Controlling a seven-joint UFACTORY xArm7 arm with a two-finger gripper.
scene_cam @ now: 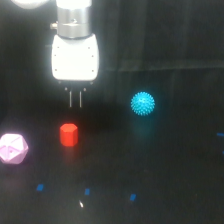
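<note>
My gripper (76, 104) hangs near the top left of the camera view, its two thin fingers pointing down and standing apart with nothing between them. Just below it in the picture is a small red block (69, 135) with a faceted outline. A pink many-sided ball (13, 149) lies at the left edge. To the right of the gripper sits a spiky light-blue ball (143, 103). None of these three is in contact with the fingers, as far as I can see.
The dark surface (150, 160) is mostly bare, with wide free room in the middle and on the right. Several small blue marks are on it, among them three blue marks (132, 197) near the bottom. A small pale fleck (81, 204) shows there too.
</note>
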